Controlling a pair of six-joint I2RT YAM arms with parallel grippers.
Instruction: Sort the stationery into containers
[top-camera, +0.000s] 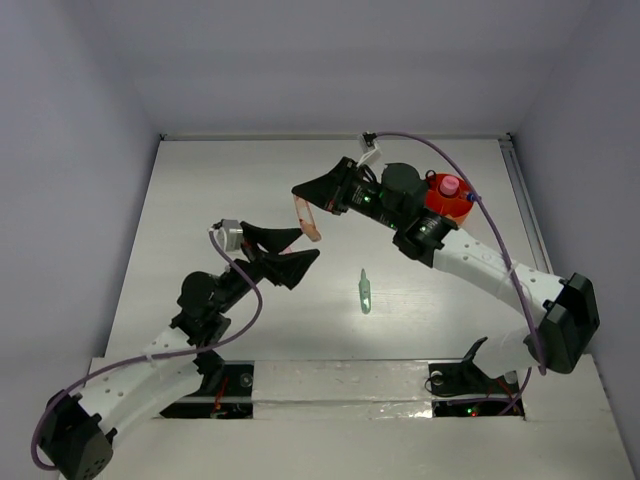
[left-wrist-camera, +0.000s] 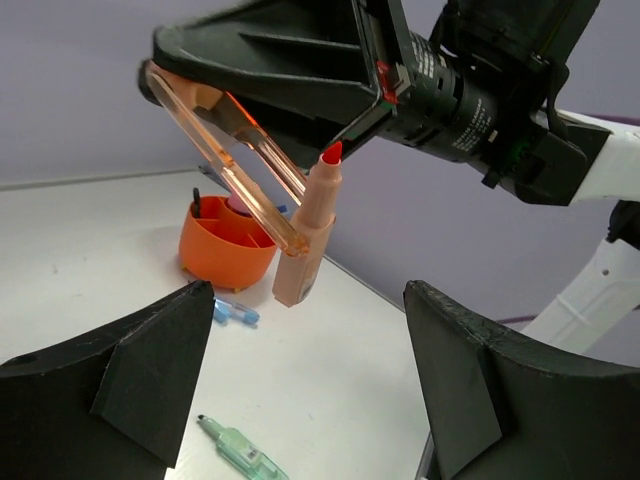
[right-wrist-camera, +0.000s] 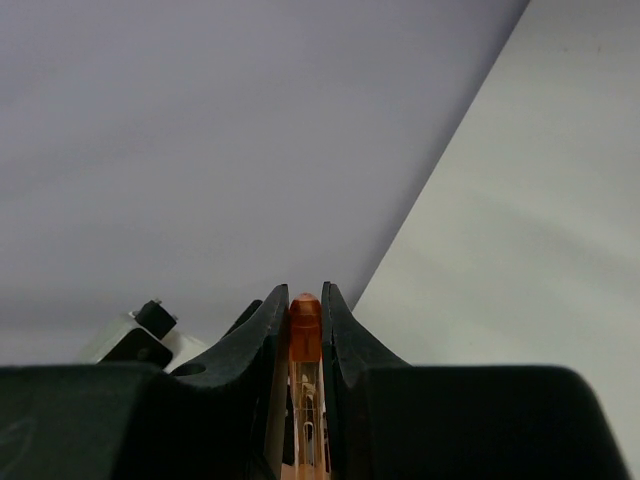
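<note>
An orange-pink marker with a long clear clip and red tip hangs from my right gripper (top-camera: 300, 192), whose fingers are closed on it in the right wrist view. My left gripper (top-camera: 306, 245) stands open just beside and below it; in the left wrist view the marker is framed between its fingers, touching neither. A green marker (top-camera: 364, 290) lies on the table. An orange organizer (top-camera: 448, 205) with stationery stands at the back right, partly behind the right arm. A pink item in the top view is mostly hidden under the left gripper.
Blue items (left-wrist-camera: 236, 312) lie in front of the organizer in the left wrist view. The white table (top-camera: 220, 180) is clear at the back left. Walls enclose the back and sides.
</note>
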